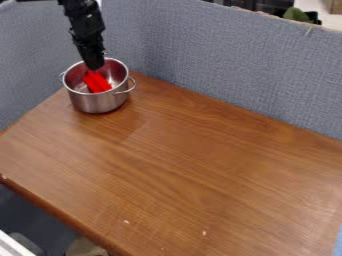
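Observation:
A steel pot [102, 100] with two side handles stands at the back left of the wooden table, near the corner. A red object [96, 82] rests inside it. My black gripper [92, 62] hangs above the pot's rear rim, just over the red object. Its fingers are small and dark here, so I cannot tell how far apart they are or whether anything is between them.
Grey padded walls border the table [201, 175] at the back and left. The centre and right of the tabletop are bare. The table's front left edge drops to a dark floor.

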